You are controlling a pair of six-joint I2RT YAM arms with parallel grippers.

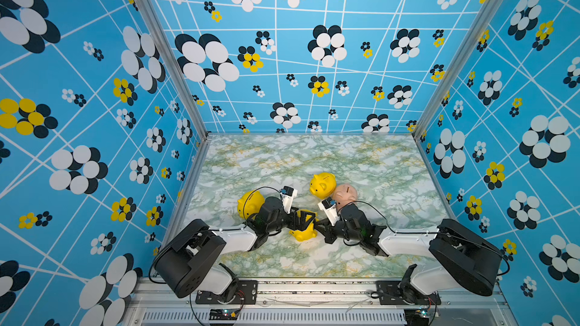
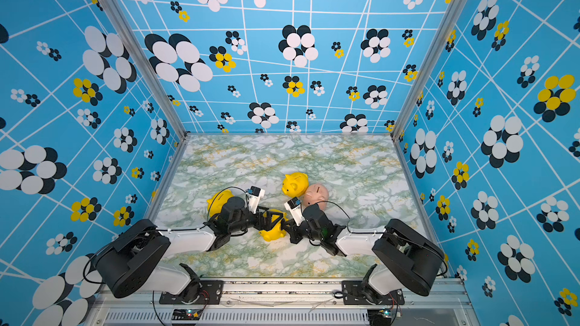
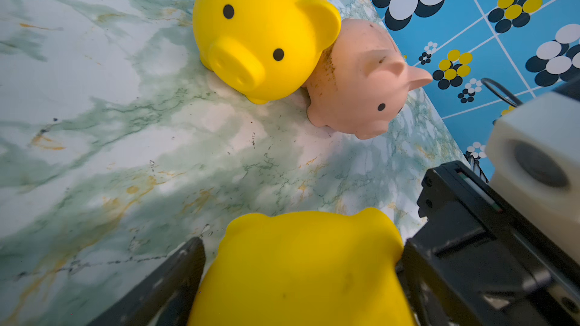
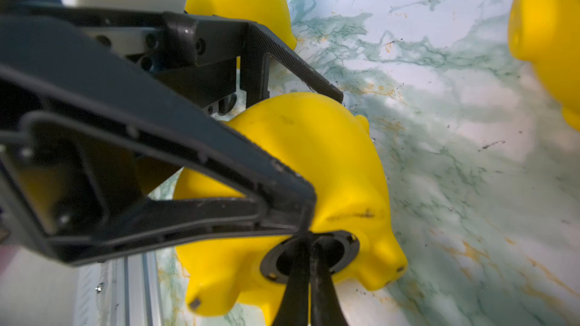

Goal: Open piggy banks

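Observation:
A yellow piggy bank [image 1: 303,233] lies between my two arms, tipped over with its feet and belly facing the right wrist camera. In its belly is a round opening with a black rim [image 4: 349,256]; the inside looks dark. My left gripper [image 1: 308,219] is open, with fingers [image 3: 175,286] on either side of this bank's body; firm contact cannot be made out. My right gripper is shut, its fingertips in front of the belly opening. Nothing shows between them. They overlap the opening in view, and how deep they reach is unclear.
Behind the grippers stand another yellow piggy bank [image 1: 322,184] and a pink one [image 1: 345,195], close together. A third yellow bank [image 1: 249,202] sits left, partly behind my left arm. The back of the marble table [image 1: 265,154] is clear.

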